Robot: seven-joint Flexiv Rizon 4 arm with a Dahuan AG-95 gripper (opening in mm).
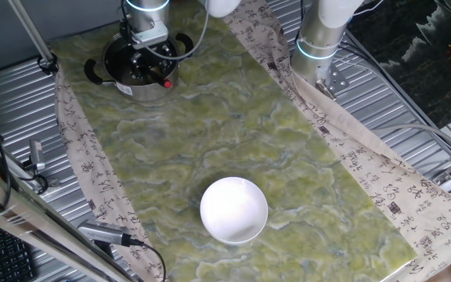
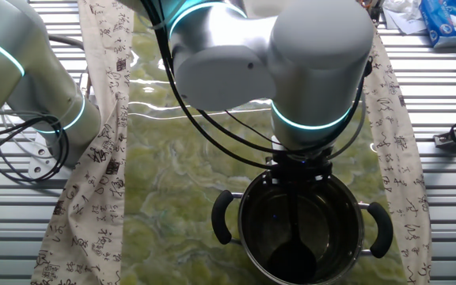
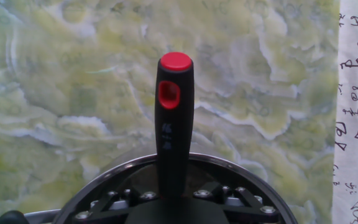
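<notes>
A steel pot [image 1: 146,92] with black side handles stands at the far left of the table. Inside it leans a black ladle [image 2: 293,257], its bowl low in the pot. The ladle's red-tipped handle [image 3: 175,124] rises past the pot rim and crosses the middle of the wrist view. My gripper [image 1: 142,61] is down at the pot, right at the ladle's handle. Its fingertips are hidden behind the handle and the gripper's own body, so whether they are closed on it does not show. A white bowl [image 1: 234,210] sits apart, toward the near end of the table.
Green marbled table surface [image 1: 210,129] lies clear between pot and bowl. My own arm's column [image 1: 317,55] stands beyond the right edge. Patterned cloth [image 1: 366,168] borders the table, and a small camera [image 1: 105,233] sits at the near left.
</notes>
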